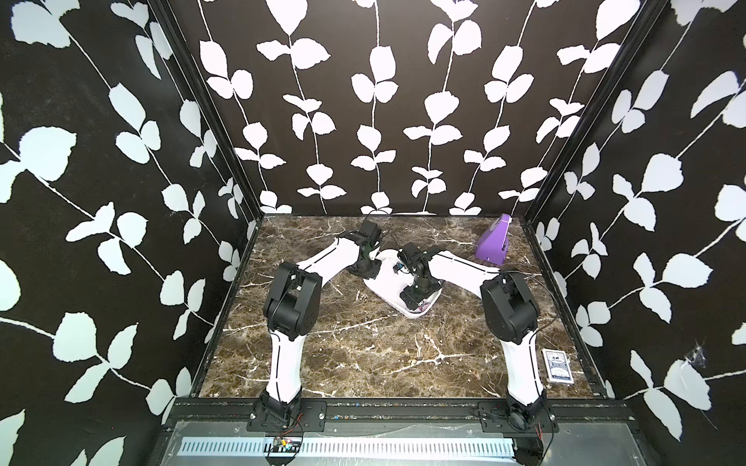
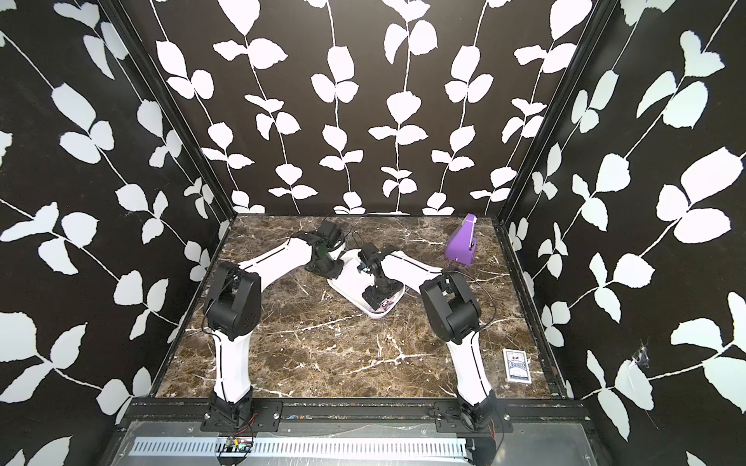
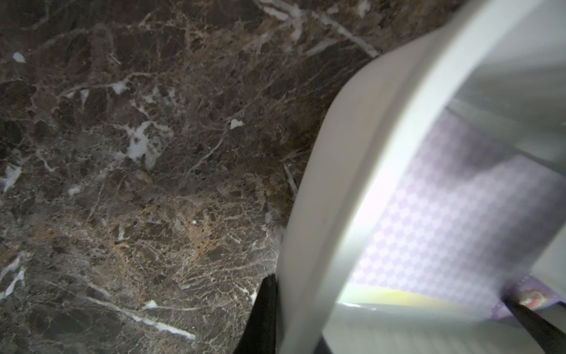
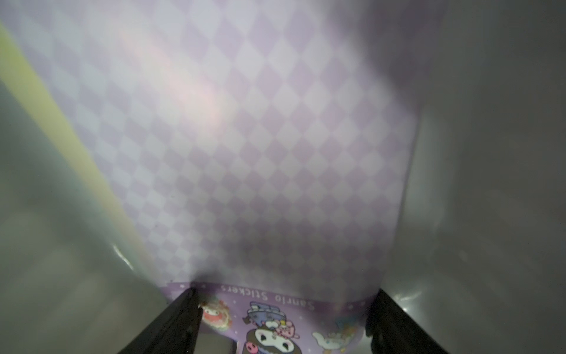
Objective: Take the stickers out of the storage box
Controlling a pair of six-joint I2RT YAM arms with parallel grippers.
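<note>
A white storage box [image 1: 380, 287] sits mid-table. My left gripper [image 1: 365, 268] is shut on its rim; in the left wrist view one finger lies against the outer wall [image 3: 318, 183]. My right gripper reaches inside the box, its fingers part open at either end of the purple Sanrio Stickers header [image 4: 265, 301]. The checkered sticker sheet [image 4: 259, 165] lies on the box floor with a yellow strip along one side. Whether the fingers grip the stickers I cannot tell.
A purple wedge-shaped object [image 1: 492, 240] stands at the back right. A card deck [image 1: 557, 365] lies at the front right. Bare marble table surrounds the box, widest in front of it.
</note>
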